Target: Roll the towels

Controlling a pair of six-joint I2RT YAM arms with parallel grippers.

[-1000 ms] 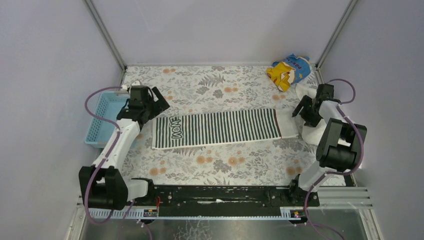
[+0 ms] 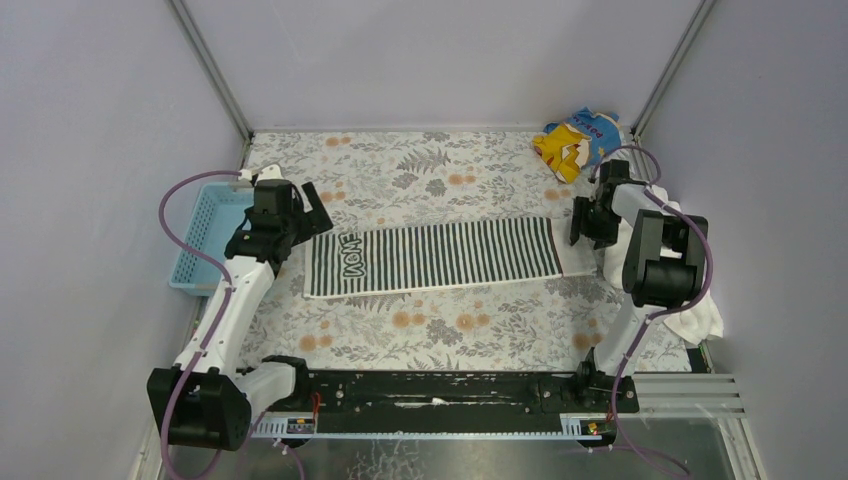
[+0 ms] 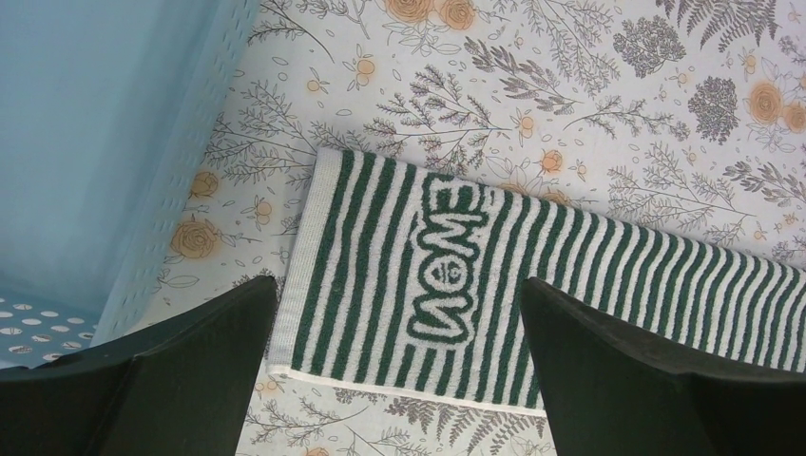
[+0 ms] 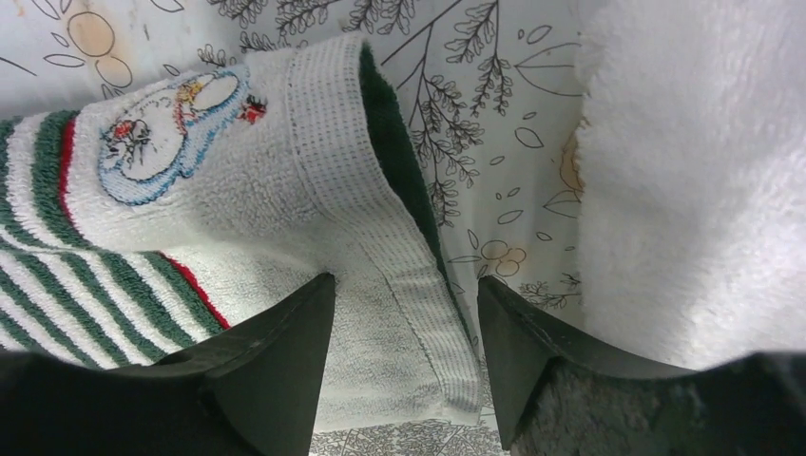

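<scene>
A long towel [image 2: 450, 255] with dark green and white stripes lies flat across the table, folded lengthwise. Its left end, with raised lettering [image 3: 447, 271], lies below my left gripper, which is open and holds nothing. At the right end, the plain white hem [image 4: 409, 271] of the towel shows an embroidered motif [image 4: 171, 138] and a bulging upper layer. My right gripper is part open over this end, one finger [image 4: 285, 356] over the white cloth and the other just past the hem's edge. Whether they touch the cloth I cannot tell.
A blue basket [image 2: 193, 245] stands at the left edge, close to my left arm. White cloth [image 2: 700, 320] is heaped at the right edge under my right arm. A blue and yellow cloth [image 2: 580, 140] lies at the back right. Free room lies behind and before the towel.
My right gripper has moved left from the white heap to the towel's right end. The left arm has shifted slightly left. In the top view the towel has stayed in place.
</scene>
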